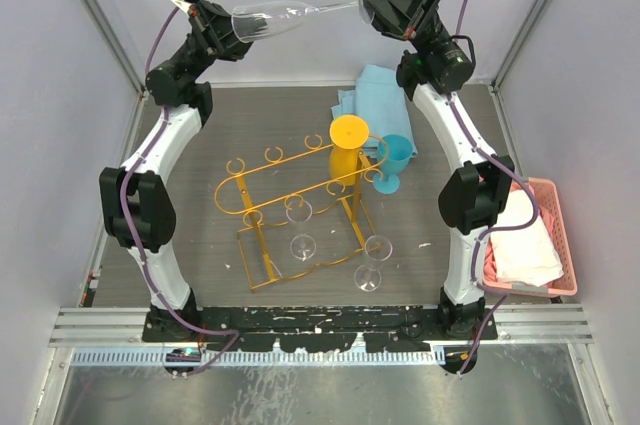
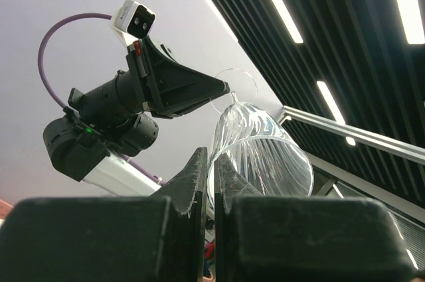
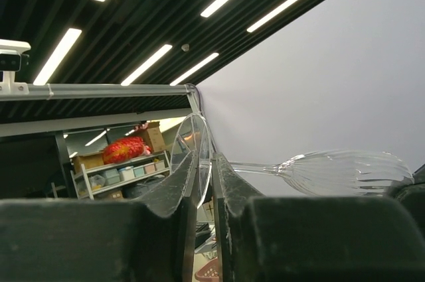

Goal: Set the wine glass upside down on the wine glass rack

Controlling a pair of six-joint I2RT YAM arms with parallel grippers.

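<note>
A clear wine glass [image 1: 275, 19] lies horizontal in the air between the arms in the top view. My left gripper is shut on its bowl; the rim faces the left wrist camera. My right gripper is at the glass's foot [image 3: 190, 136], its fingertips close together at the disc; whether they grip it cannot be told. Below stands the yellow rack [image 1: 255, 207] with rings along its rails.
Near the rack are a yellow cup [image 1: 348, 135], a blue goblet [image 1: 394, 155] and clear glasses [image 1: 370, 275]. A blue cloth [image 1: 380, 95] lies at the back, a pink basket [image 1: 562, 255] at the right.
</note>
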